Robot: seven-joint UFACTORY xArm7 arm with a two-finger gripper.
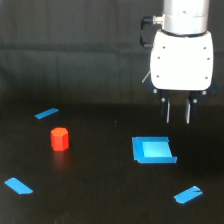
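Note:
A small red block (pixel 60 139) stands on the dark table at the left. Right of centre lies a blue tape outline (pixel 137 149) around a lighter blue patch (pixel 157 149). My gripper (pixel 177 110) hangs from the white arm at the upper right, pointing down. Its two thin dark fingers (pixel 166 110) are spread apart with nothing between them. They appear above and slightly right of the blue outline in the picture, far from the red block; their exact height above the table cannot be judged.
Blue tape strips (pixel 47 113) mark the table at the back left, with another strip (pixel 18 186) at the front left and one (pixel 188 195) at the front right. A dark curtain (pixel 80 60) closes off the back. Open table separates the block from the outline.

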